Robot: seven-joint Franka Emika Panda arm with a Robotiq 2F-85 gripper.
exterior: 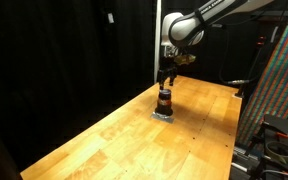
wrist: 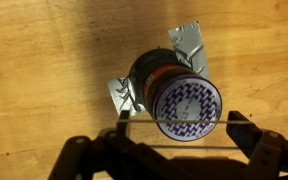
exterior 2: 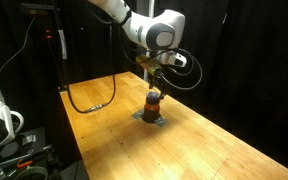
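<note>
A dark jar [exterior: 165, 103] with a reddish-orange band stands upright on the wooden table. Seen from above, its round lid [wrist: 188, 103] carries a purple and white checked pattern. Silver tape [wrist: 189, 43] shows at its base on two sides. My gripper is open over the jar, its fingers wide apart. Between them run two thin tan strands [wrist: 149, 122], like a stretched rubber band, crossing over the lid's near part and just beyond it. In exterior view 2 the gripper [exterior 2: 156, 85] hangs just above the jar [exterior 2: 152, 104]; whether the strands touch it cannot be told.
Bare table [exterior: 109, 145] surrounds the jar, with wide free room towards the front. Black curtains [exterior: 64, 70] hang along one side. A black cable [exterior 2: 111, 75] loops beside the arm, above the table.
</note>
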